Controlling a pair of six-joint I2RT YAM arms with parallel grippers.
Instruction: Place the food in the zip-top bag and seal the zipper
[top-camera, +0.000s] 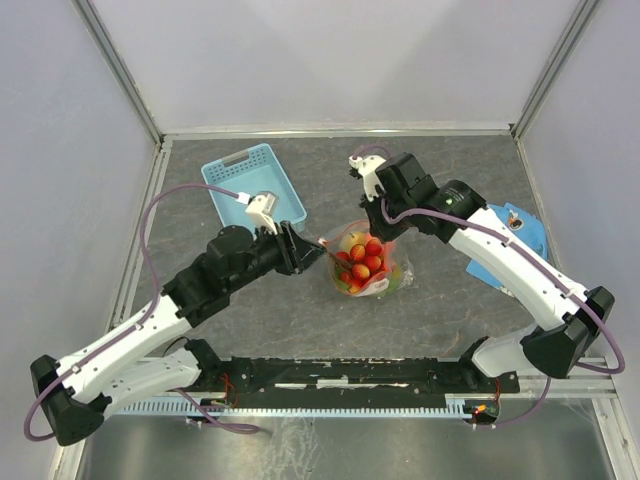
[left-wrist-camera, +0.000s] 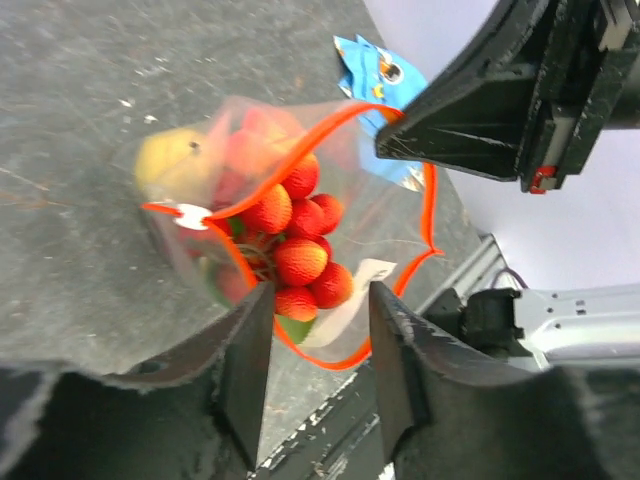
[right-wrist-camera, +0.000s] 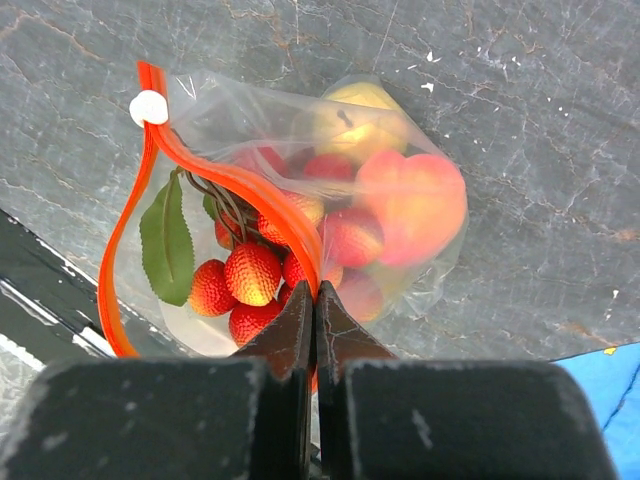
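The clear zip top bag (right-wrist-camera: 220, 100) with an orange zipper rim (left-wrist-camera: 310, 138) stands on the table, its mouth gaping. Inside lie several red strawberries (left-wrist-camera: 300, 262), a peach (right-wrist-camera: 420, 205), a yellow fruit (right-wrist-camera: 360, 122) and a green leaf (right-wrist-camera: 166, 243). My right gripper is shut on the bag's orange rim, at the side away from the white slider (right-wrist-camera: 149, 108). Left of the bag, my left gripper stands part open in front of the mouth, nothing between its fingers; the rim passes just beyond them.
An empty light-blue basket (top-camera: 255, 178) sits at the back left. A blue packet (top-camera: 510, 240) lies at the right, beyond the right arm. Bare grey table surrounds the bag.
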